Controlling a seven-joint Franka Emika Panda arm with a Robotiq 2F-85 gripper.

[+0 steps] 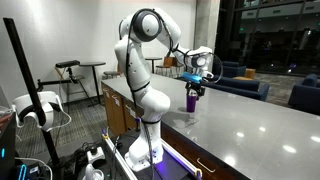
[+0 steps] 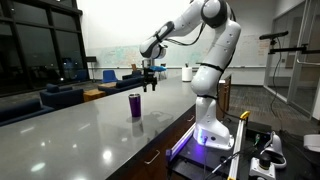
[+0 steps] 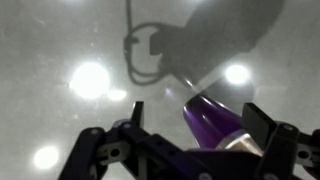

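Note:
An upright purple container (image 1: 191,104) stands on the grey tabletop, close to the table's edge by the robot's base. Seen from the other side, the same purple container (image 2: 136,107) has a silvery rim. My gripper (image 2: 149,84) hangs above the container, apart from it. In the wrist view the two fingers of my gripper are spread wide and nothing is gripped. Low in that view, nearer the right finger, the purple container (image 3: 208,122) shows partly, its lower end cut off by the gripper body.
The glossy table (image 1: 240,130) is otherwise bare, with wide free room away from the arm. Dark blue sofas (image 2: 60,98) stand beyond the table. Shadows and light reflections cover the surface in the wrist view.

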